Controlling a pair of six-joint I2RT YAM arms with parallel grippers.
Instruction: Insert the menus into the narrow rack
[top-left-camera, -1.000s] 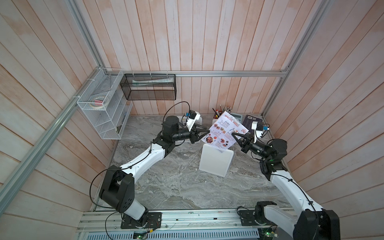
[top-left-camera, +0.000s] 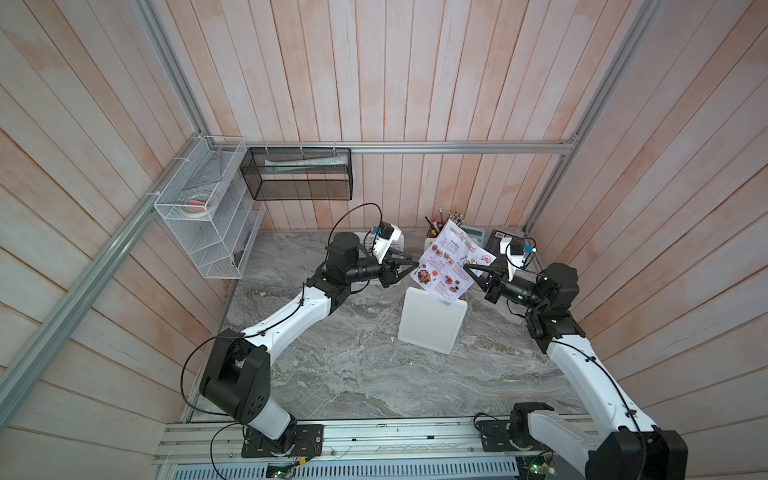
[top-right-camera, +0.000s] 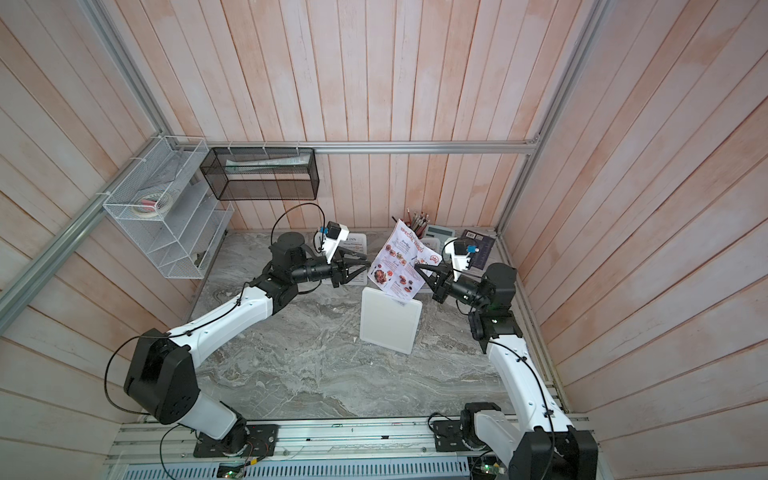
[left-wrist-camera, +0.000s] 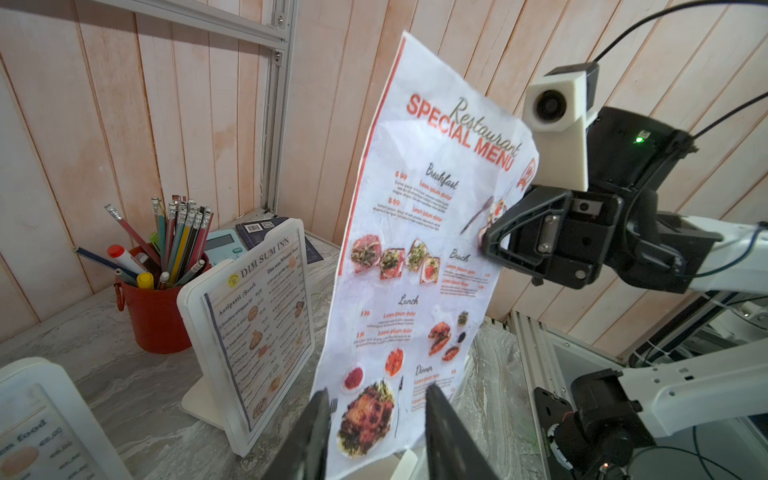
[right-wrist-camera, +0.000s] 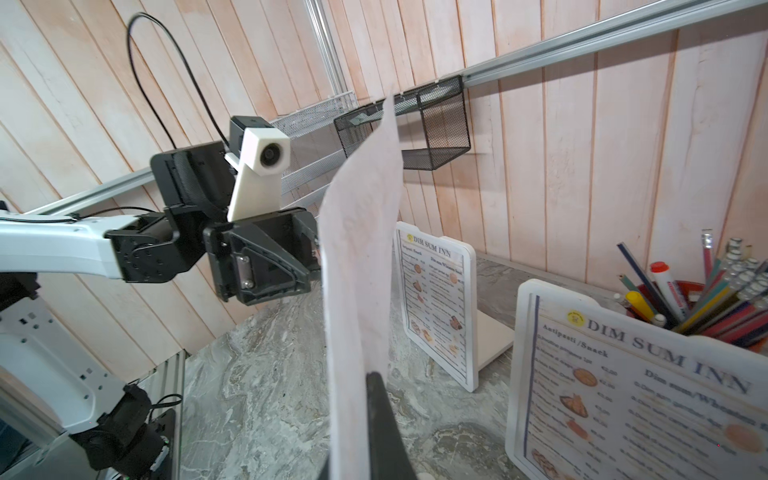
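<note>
A sheet of paper, the restaurant menu, printed in red with food pictures, hangs in the air between the two arms. My right gripper is shut on its right edge. In the right wrist view the menu shows nearly edge-on, slightly curved. My left gripper stands part open at the sheet's lower left edge; the left wrist view shows fingers before the lower part, and whether they touch it I cannot tell. Below the sheet is a pale flat rectangular piece.
Two white stands with Dim Sum Inn menus stand behind, one nearer the red pencil pot. A black wire basket and white wire shelves hang at back left. The front tabletop is clear.
My right arm has shifted slightly and turned the menu, so its lower left corner has moved rightward, farther from my left gripper. The left arm has hardly moved.
</note>
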